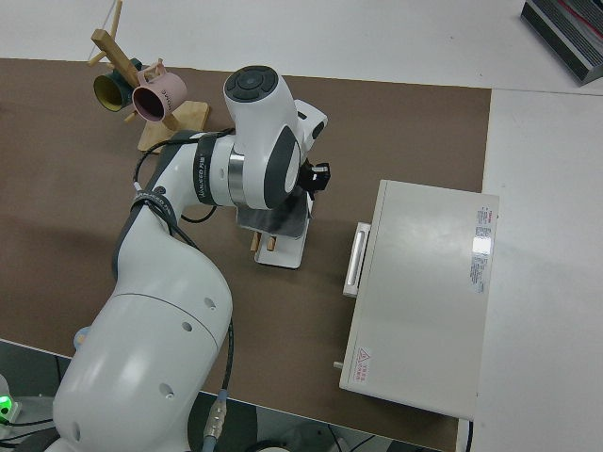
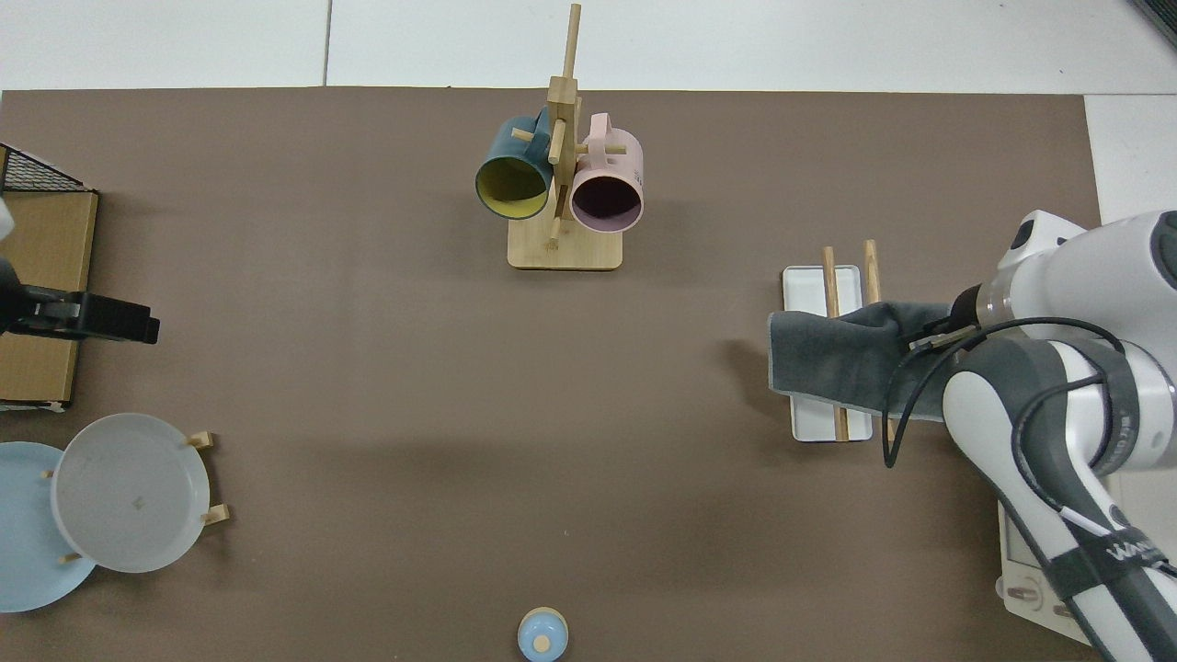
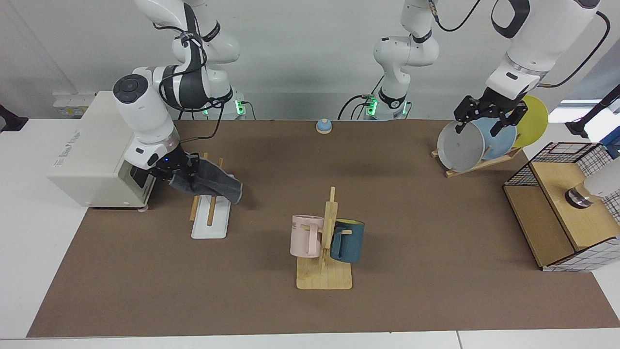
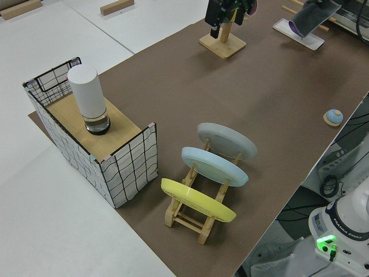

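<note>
A grey cloth (image 2: 839, 353) hangs over a wooden two-bar rack standing on a white tray (image 3: 209, 230). My gripper at the cloth holds it at its upper end; its fingers are mostly hidden. The other gripper (image 3: 482, 116) hangs high near the plate rack and shelf, clear of the cloth, with nothing seen in it; in the top view only its dark tip shows at the left edge.
A mug tree with a blue mug (image 2: 513, 165) and a pink mug (image 2: 607, 188) stands at the back. Plates (image 2: 131, 492) sit in a rack beside a wire shelf (image 2: 44, 243). A white appliance (image 1: 424, 292) is behind the arm at the cloth. The mat's middle is clear.
</note>
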